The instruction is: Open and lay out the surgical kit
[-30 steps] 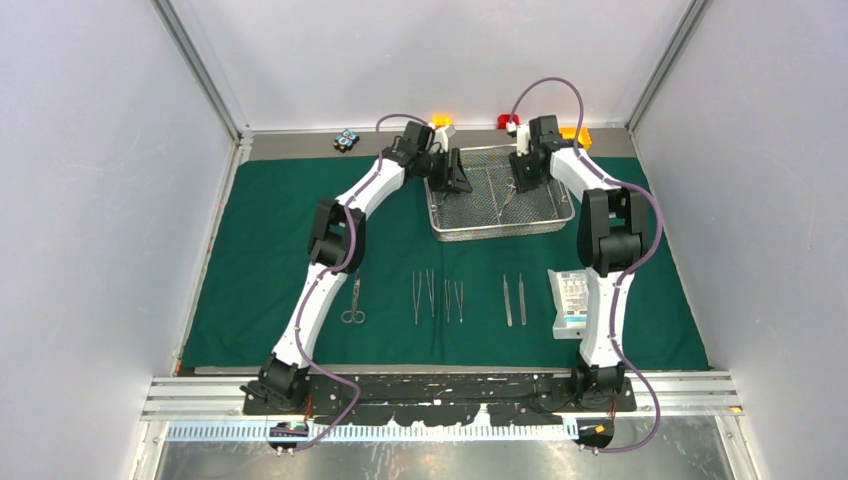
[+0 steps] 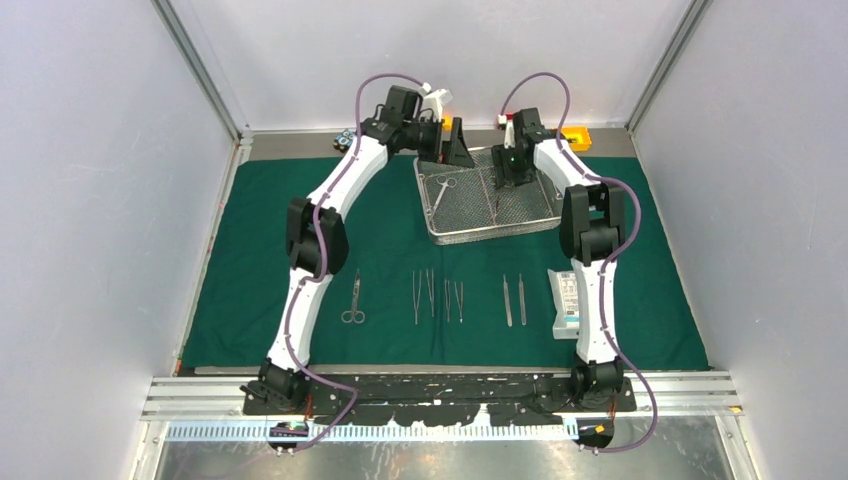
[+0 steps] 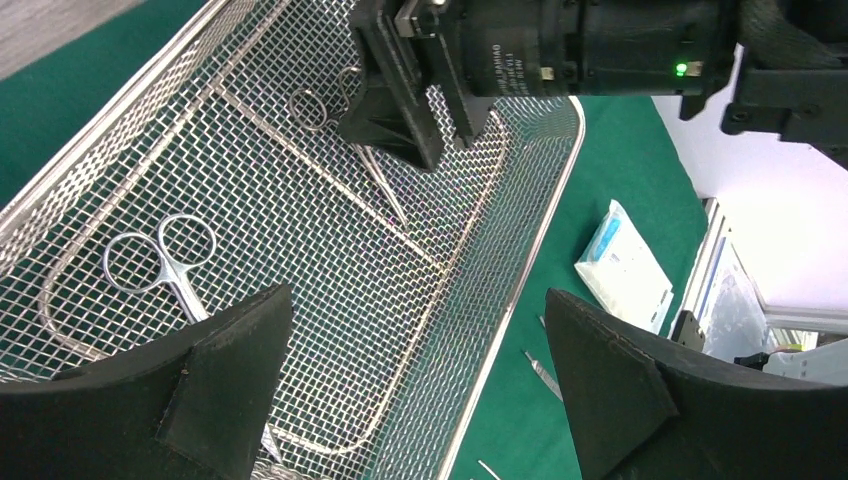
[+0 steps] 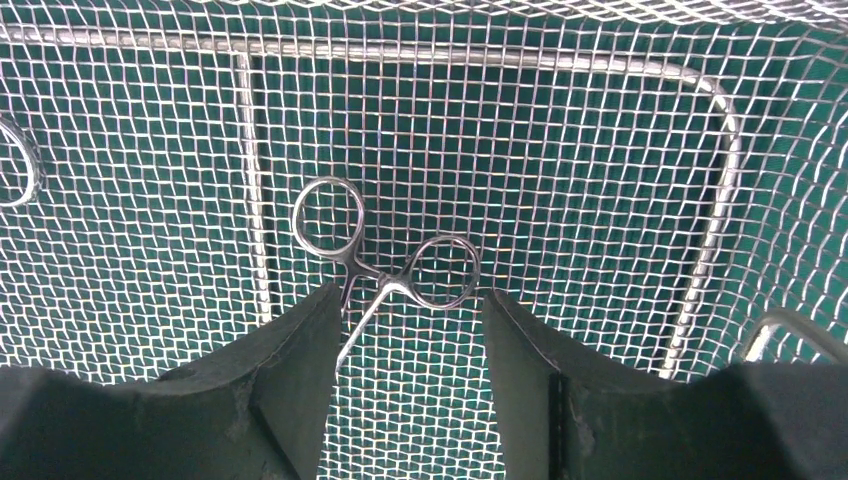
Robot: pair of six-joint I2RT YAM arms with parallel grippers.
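The wire mesh basket (image 2: 480, 238) stands at the back of the green cloth. Two ring-handled instruments lie inside: one on the left (image 2: 440, 190), its rings showing in the left wrist view (image 3: 170, 262), and one on the right. Wide open and empty, my left gripper is over the basket's back left part. My right gripper is also open, its fingertips close to the right instrument's rings, one on either side of its middle. Whether they touch it I cannot tell. On the cloth in front lie scissors (image 2: 355, 300), several tweezers (image 2: 431, 290) and two slim handles (image 2: 507, 300).
A white packet (image 2: 565, 300) lies on the right, beside my right arm. Behind the basket is a yellow tray (image 2: 577, 138). The cloth (image 2: 250, 250) is bare at far left and along the strip just in front of the basket.
My left gripper has moved back and left and opened wider, uncovering the left instrument. The right arm has shifted a little left. The basket has slid slightly left too.
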